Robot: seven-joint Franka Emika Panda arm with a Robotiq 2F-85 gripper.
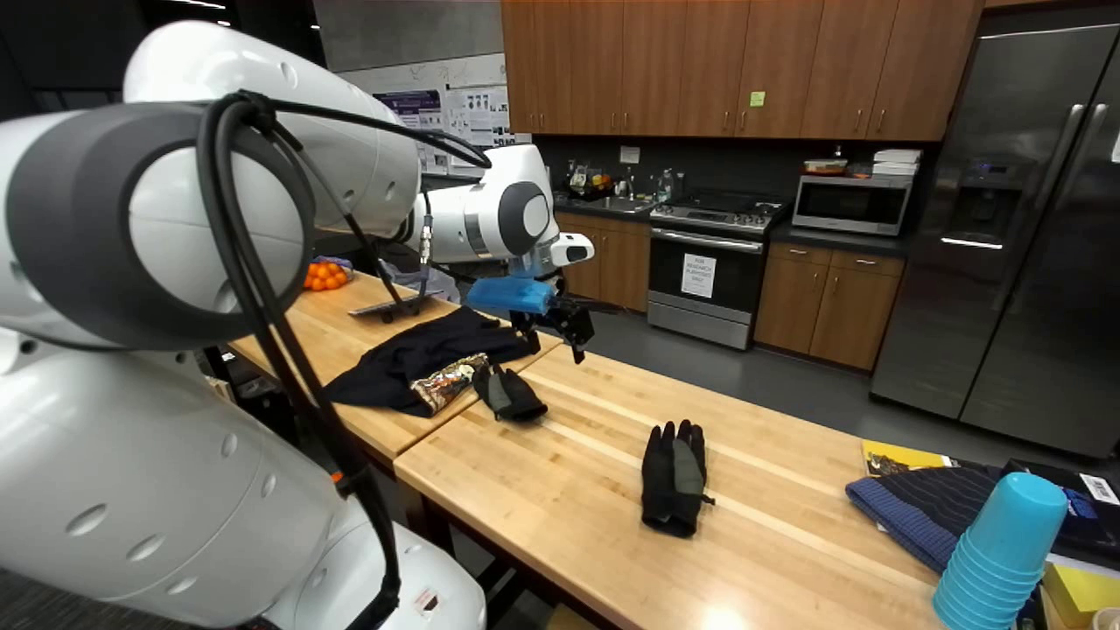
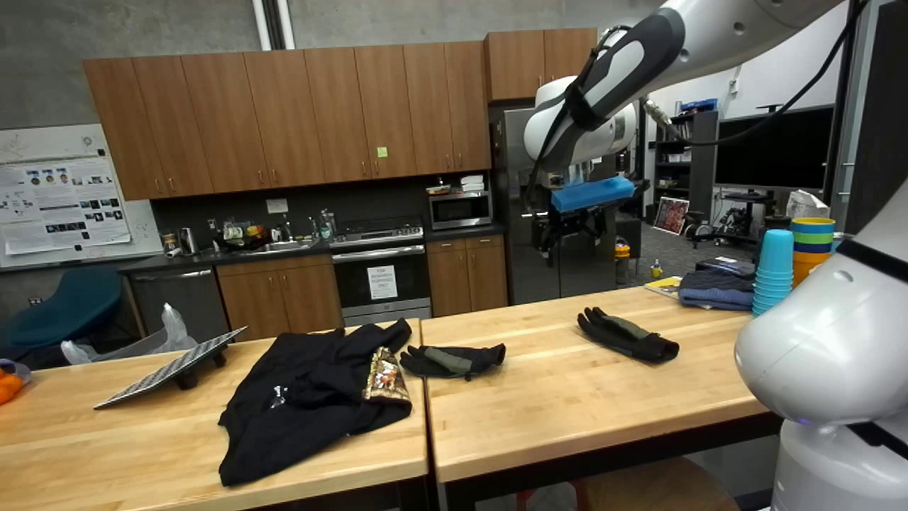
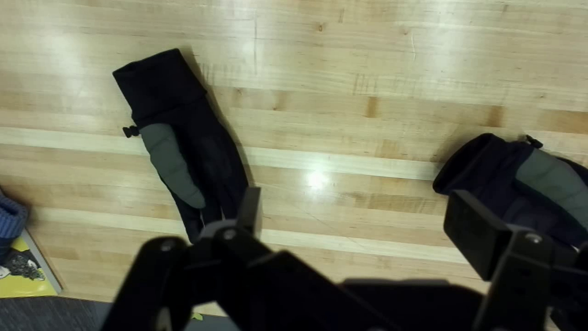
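Two black gloves with grey-green patches lie apart on the wooden table. One glove point(image 1: 674, 478) rests flat near the middle of the right table, its fingers pointing to the far side. The other glove point(image 1: 508, 393) sits by the seam between the tables, next to a black garment point(image 2: 315, 400) with a patterned patch. High over the table hangs my gripper, its fingers spread wide with nothing between them. In the wrist view, the flat glove point(image 3: 190, 143) shows at left and the second glove point(image 3: 512, 187) at right, each partly covered by a finger.
Stacked blue cups point(image 1: 1003, 556) and a folded dark-blue knit item point(image 1: 924, 509) stand at the table's right end. On the left table are a tilted dark panel point(image 2: 174, 370) and orange fruit point(image 1: 325, 275). Bare wood lies between the two gloves.
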